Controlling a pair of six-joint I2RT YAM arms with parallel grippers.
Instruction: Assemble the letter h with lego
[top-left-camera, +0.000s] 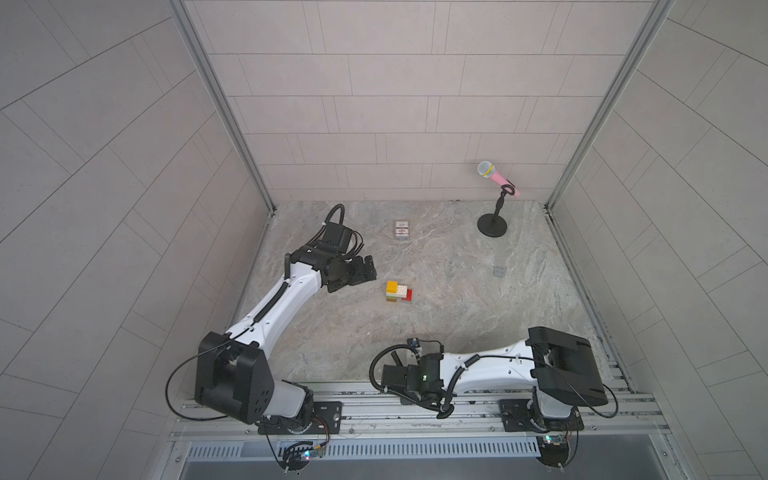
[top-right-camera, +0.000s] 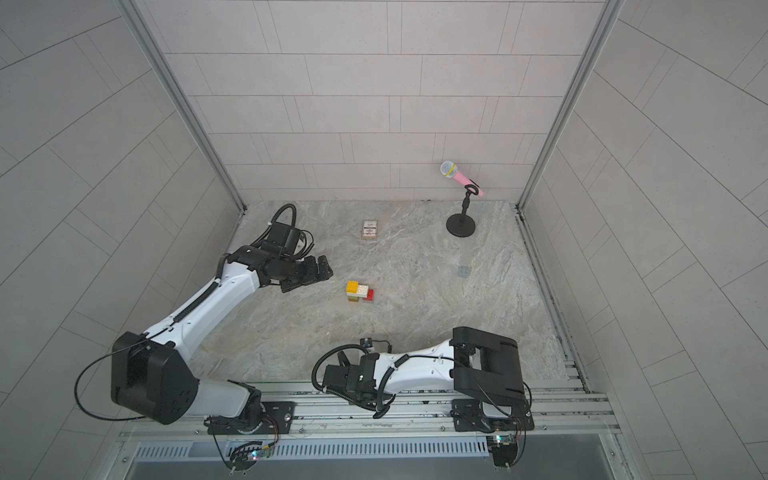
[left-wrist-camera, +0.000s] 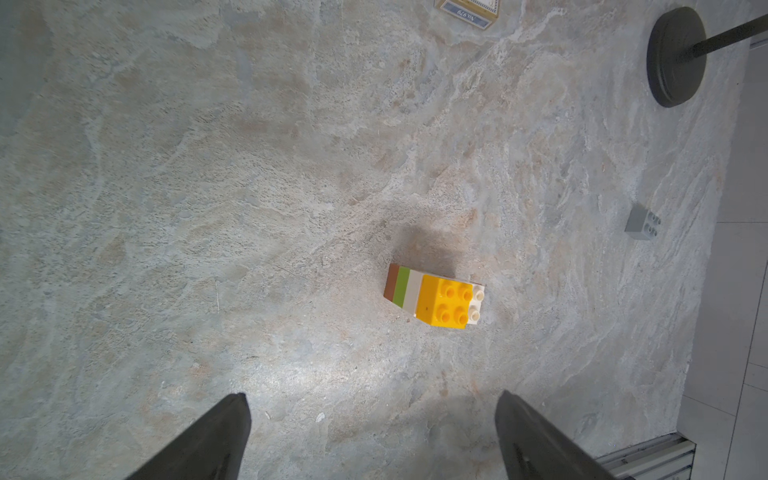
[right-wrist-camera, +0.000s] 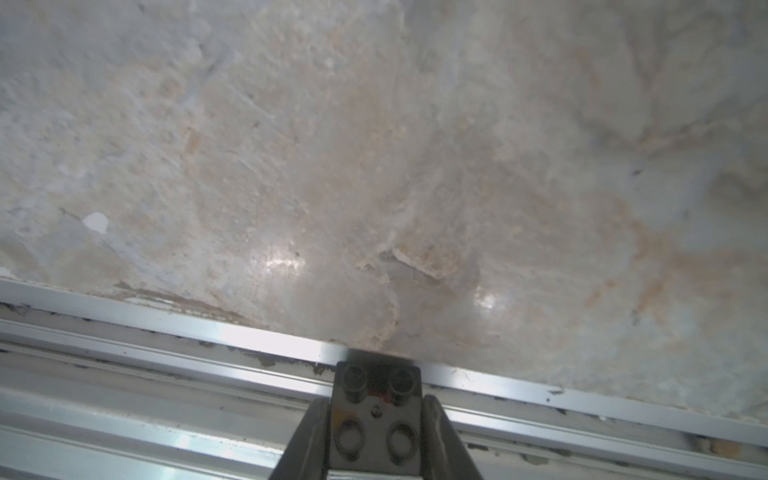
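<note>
A Lego assembly stands upright near the table's middle. It stacks brown, green and white layers under a yellow brick; a white brick reaches to the right, with a red brick below its end. My left gripper is open and empty, left of the assembly and pointing at it. At the front edge, my right gripper is shut on a dark grey brick, studs showing. A loose light grey brick lies farther right on the table.
A black stand with a pink microphone is at the back right. A small card box sits at the back middle. Metal rails run along the front edge. Table space around the assembly is clear.
</note>
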